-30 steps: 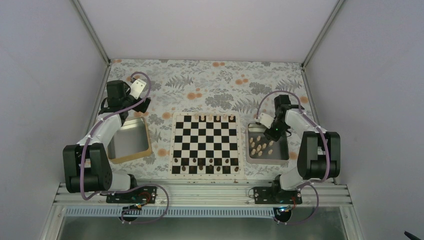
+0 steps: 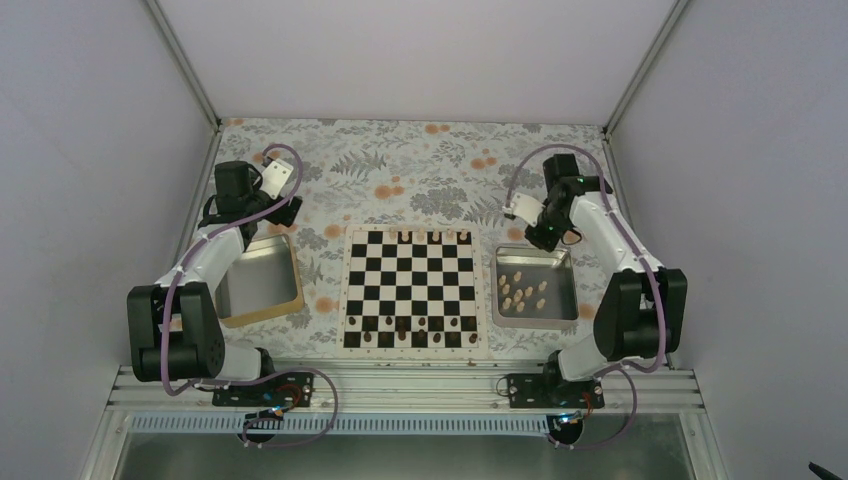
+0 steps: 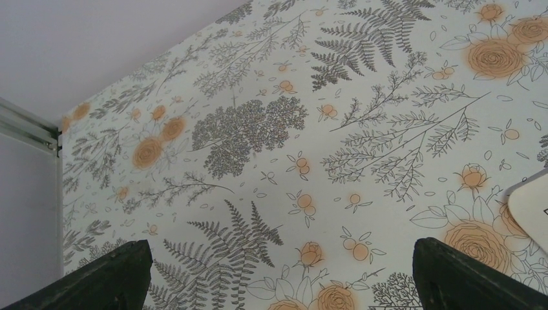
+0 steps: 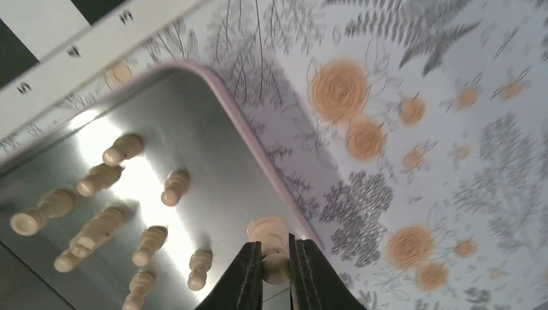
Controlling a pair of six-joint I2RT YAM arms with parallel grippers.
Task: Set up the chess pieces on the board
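The chess board (image 2: 410, 285) lies mid-table with dark pieces along its near rows and several light pieces at its far edge. The steel tray (image 2: 533, 315) to its right holds several light wooden pieces (image 4: 113, 152). My right gripper is shut on a light chess piece (image 4: 274, 268), raised over the tray's upper part; the piece's shape is partly hidden by the fingers. My left gripper stands open above bare table at the back left, with nothing between its fingers.
A second tray (image 2: 257, 285) at the left looks empty where visible. The back middle of the patterned table is clear.
The right arm has risen out of the right tray and moved toward the back, carrying a light piece. The left arm has stayed still.
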